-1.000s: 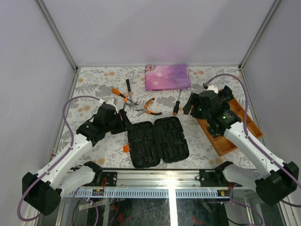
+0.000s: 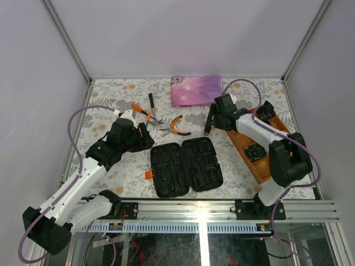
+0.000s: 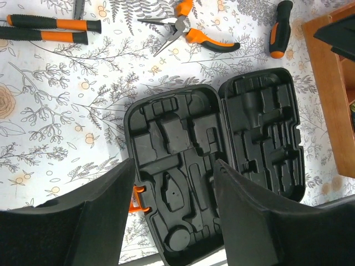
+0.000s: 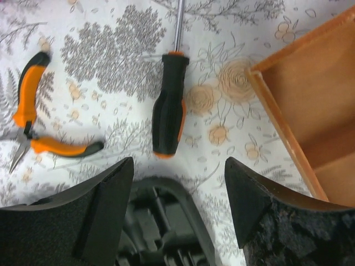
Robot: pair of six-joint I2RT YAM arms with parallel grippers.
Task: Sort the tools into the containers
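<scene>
A black-and-orange screwdriver (image 4: 169,111) lies on the table, its shaft pointing away. My right gripper stands open above the near end of its handle, apart from it. Orange-handled pliers (image 3: 213,43) lie spread left of the screwdriver. Farther left are a tool with an orange handle (image 2: 138,108) and one with a black handle (image 2: 151,101). The black molded tool case (image 3: 166,160) lies unfolded and empty. My left gripper hangs over its left side with its fingers apart, holding nothing. At the right is a wooden compartment box (image 2: 248,158).
A coil of dark cable (image 2: 255,152) and a black item (image 2: 266,110) occupy the wooden box. The pink folded cloth (image 2: 195,91) lies at the back. An orange clip (image 2: 148,174) sticks out beside the case. Free tabletop shows at the left.
My right gripper has moved left from beside the screwdriver to over it, its arm swinging inward across the wooden box. The left arm has barely shifted. The tools lie where they were.
</scene>
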